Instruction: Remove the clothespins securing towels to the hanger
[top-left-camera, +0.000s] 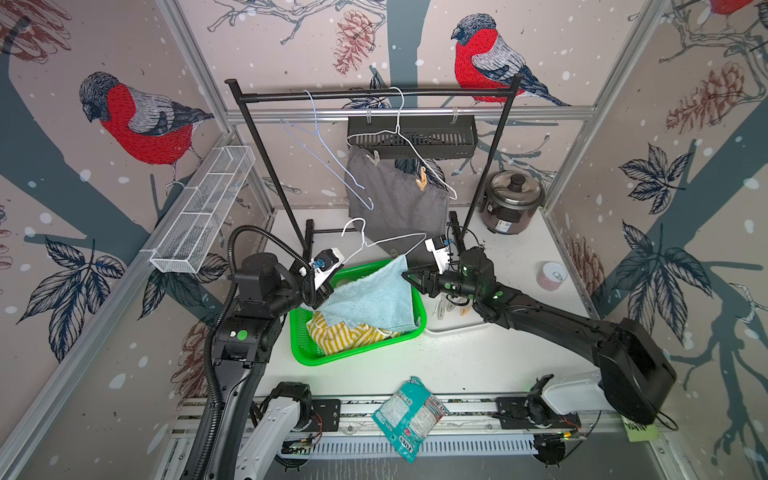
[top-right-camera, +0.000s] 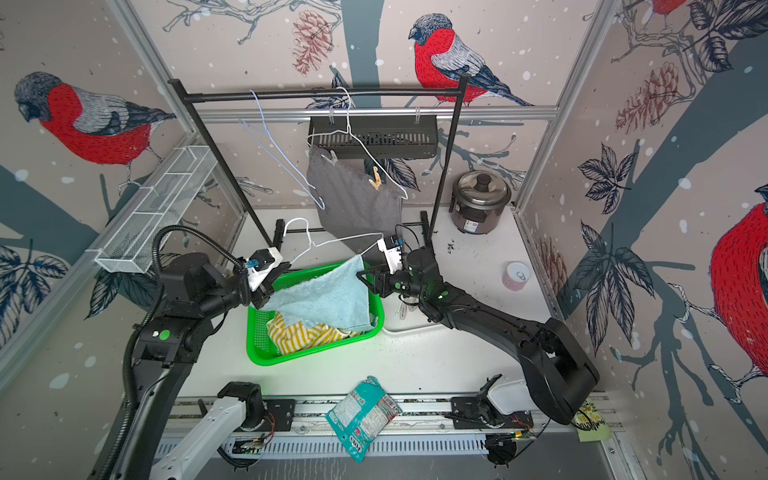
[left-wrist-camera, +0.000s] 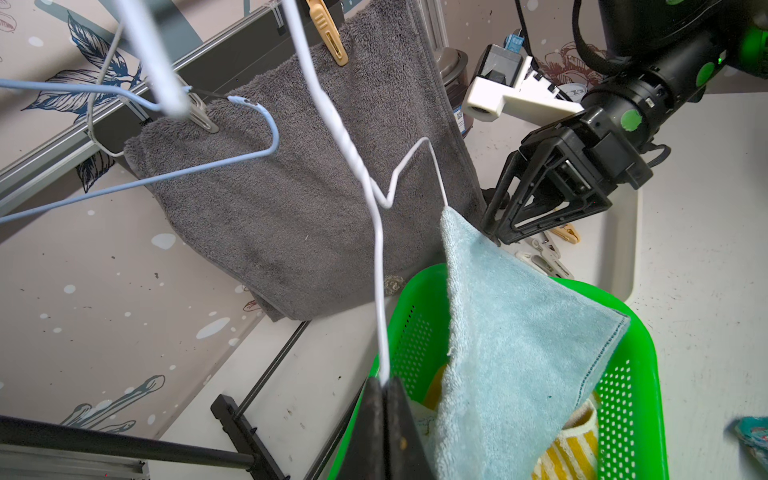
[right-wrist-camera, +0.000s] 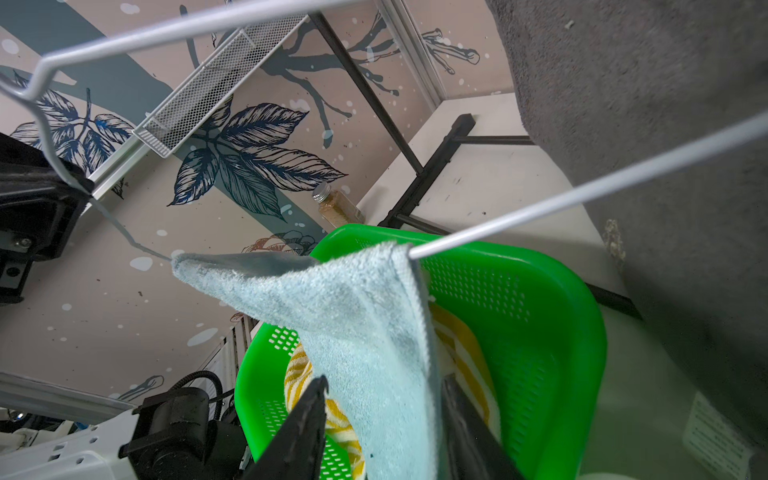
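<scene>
A light blue towel (top-left-camera: 372, 296) drapes over a white hanger (top-left-camera: 384, 239) above the green basket (top-left-camera: 297, 336); no clothespin shows on it. My left gripper is shut on the hanger's thin wire. At the towel's right edge, my right gripper stands part open, its fingers (right-wrist-camera: 308, 432) apart with towel seen between them; whether they touch it I cannot tell. Behind, a grey towel (top-left-camera: 392, 200) hangs from another hanger, with a pale clothespin (top-left-camera: 373, 158) at its left and an orange clothespin (top-left-camera: 421, 178) at its right.
Several loose clothespins (left-wrist-camera: 548, 257) lie in a white tray (top-left-camera: 456, 329) right of the basket. A yellow-striped towel (top-left-camera: 344, 337) fills part of the basket. An empty blue hanger (top-left-camera: 332, 152) hangs on the rack (top-left-camera: 448, 93). Clear table lies in front.
</scene>
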